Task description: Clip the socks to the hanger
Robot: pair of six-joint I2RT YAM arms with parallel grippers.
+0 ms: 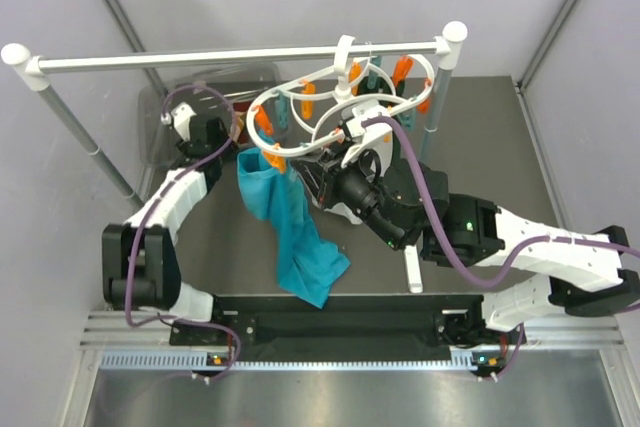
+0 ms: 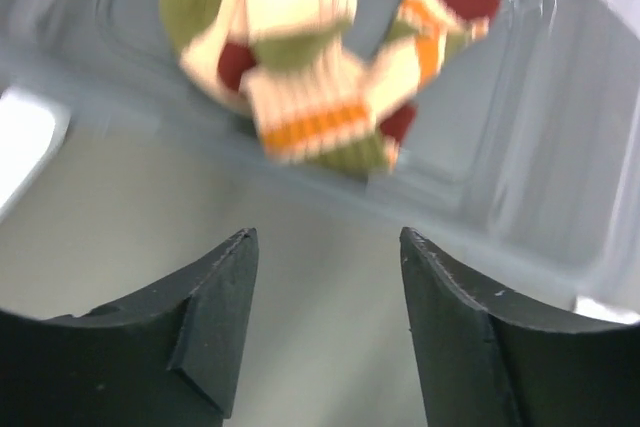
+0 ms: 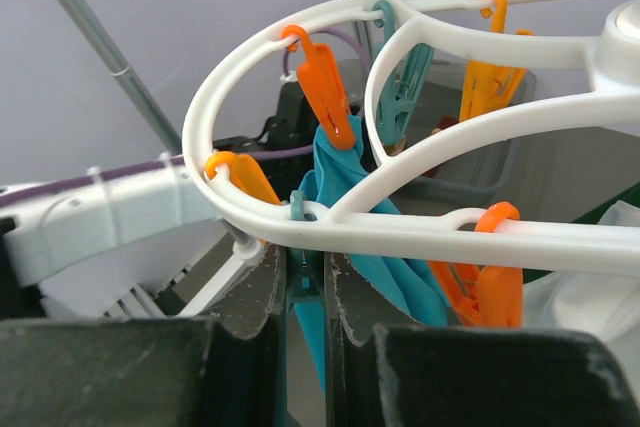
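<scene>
A white ring hanger [image 1: 262,144] hangs from the rail, with orange and teal clips around it. From its left side hangs a teal cloth [image 1: 290,222]; in the right wrist view an orange clip [image 3: 322,87] grips the cloth's top edge. My right gripper is shut on a teal clip [image 3: 300,267] at the hanger's near rim. Striped socks [image 2: 310,77] in cream, orange, green and dark red lie in the grey bin [image 2: 450,182]. Facing that bin, my left gripper is open, with nothing between its fingers.
Poles carry the overhead rail [image 1: 240,59] at both sides. Something white and clear [image 3: 590,287] hangs at the hanger's right. The right arm crosses the right half of the table; the floor at the far right is bare.
</scene>
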